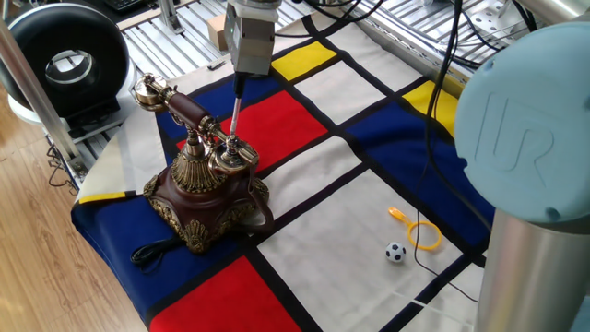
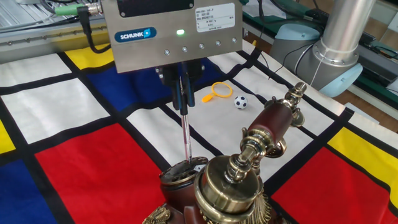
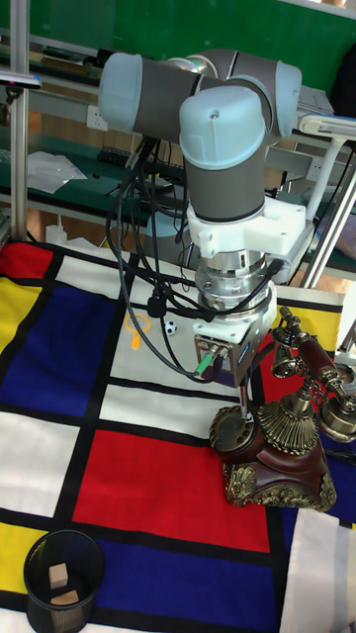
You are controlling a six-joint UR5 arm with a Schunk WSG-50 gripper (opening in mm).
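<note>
A vintage telephone (image 1: 205, 189) in dark brown with brass trim stands on the patterned cloth, its handset (image 1: 187, 111) resting on the cradle. My gripper (image 2: 184, 111) is shut on a thin, pale rod (image 2: 187, 140), held pointing down. The rod's lower end reaches the dial (image 2: 180, 173) on the phone's front; whether it presses on the dial or sits in a finger hole cannot be made out. In exterior view 3 the gripper hangs just above the dial (image 3: 232, 427), and its fingers are mostly hidden there.
A small soccer ball (image 1: 395, 253) and a yellow ring with a handle (image 1: 423, 234) lie on the cloth. A black mesh cup (image 3: 63, 581) with wooden blocks stands at the near left in exterior view 3. Cables (image 3: 132, 253) hang along the arm. Red cloth areas are mostly clear.
</note>
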